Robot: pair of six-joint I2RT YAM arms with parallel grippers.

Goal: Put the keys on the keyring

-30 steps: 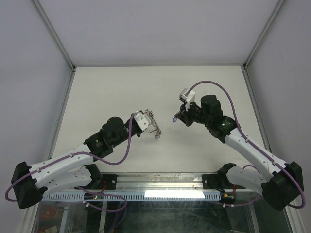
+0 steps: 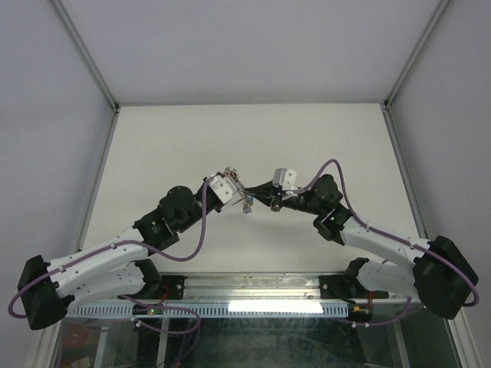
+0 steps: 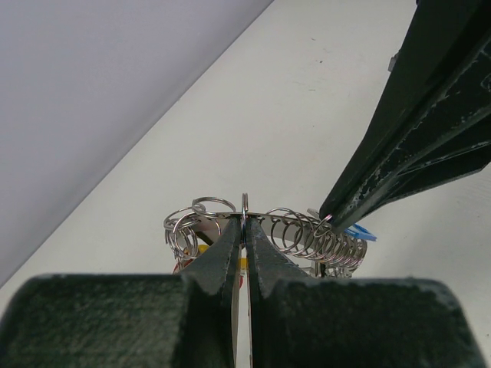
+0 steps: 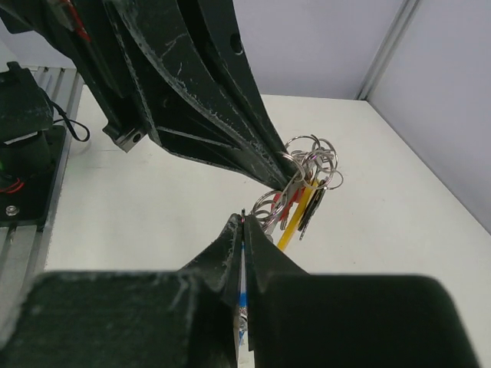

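A silver coil keyring (image 3: 295, 234) stretches across the left wrist view, with my left gripper shut on its wire. Bunched at one end in the right wrist view hang a yellow key (image 4: 298, 218), a red key (image 4: 289, 205) and a dark key (image 4: 312, 208). My right gripper is shut, a bit of thin metal showing at its fingertips; beneath it appears a blue key (image 4: 243, 300). In the left wrist view, the right fingers (image 3: 353, 184) meet the coil's other end, the blue key (image 3: 360, 232) just behind. Whether its hole is on the wire cannot be told.
The white table (image 2: 184, 138) is bare around the two arms, with wide free room behind them. Grey walls (image 2: 61, 138) close in the sides and back. A metal rail (image 2: 253, 284) runs along the front edge.
My right gripper has moved left with the blue key, from well apart to right against the keyring's end. The left arm and keyring have stayed almost still.
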